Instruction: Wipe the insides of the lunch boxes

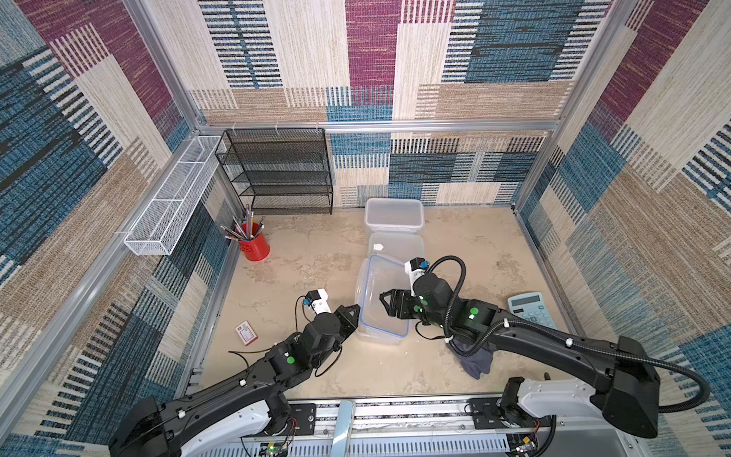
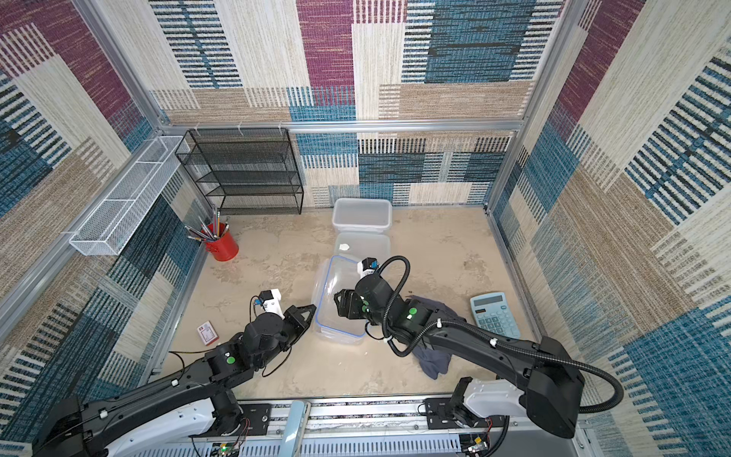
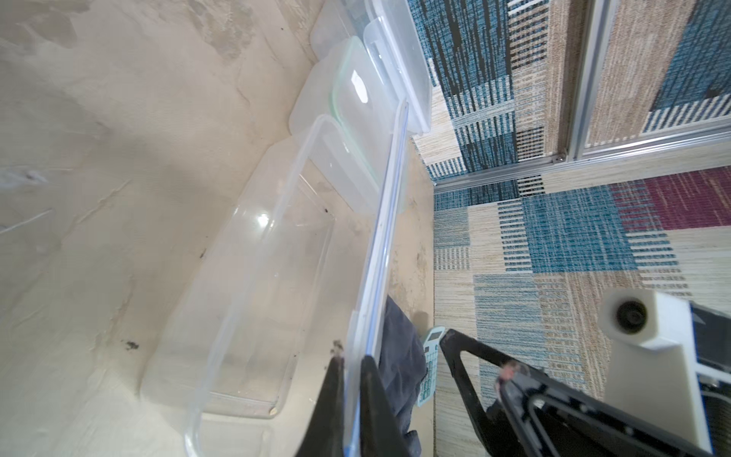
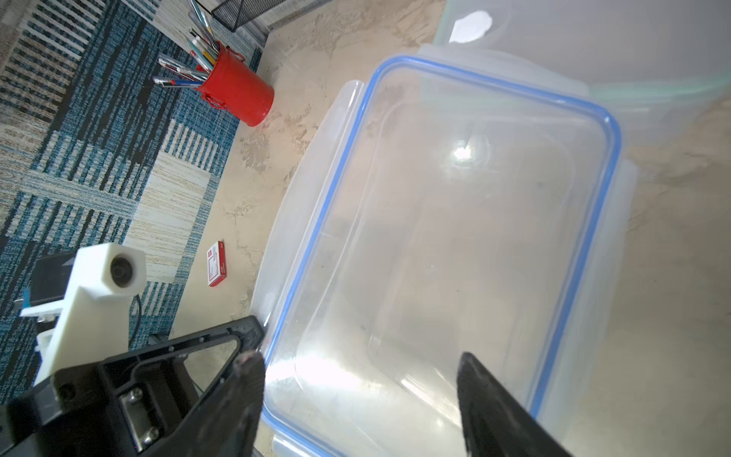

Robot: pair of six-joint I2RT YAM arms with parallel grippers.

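The clear lid with the blue seal [image 4: 457, 266] is raised off the open clear box [image 3: 251, 304], tilted, its left edge pinched by my left gripper. In the left wrist view the box's rim and floor show under it. My right gripper is open above the lid, nothing between its fingers. Behind stand a green-sealed lunch box [image 1: 407, 243] with a white patch on top and another translucent box [image 1: 393, 214]. A dark grey cloth [image 1: 475, 364] lies crumpled right of the boxes, partly under my right arm in the top left view.
A calculator [image 1: 529, 308] is on the right. A red pencil cup [image 1: 256, 247] and a small red-and-white box [image 1: 246, 333] stand on the left. Black wire shelves [image 1: 281, 171] are at the back left. Free table lies left of the boxes.
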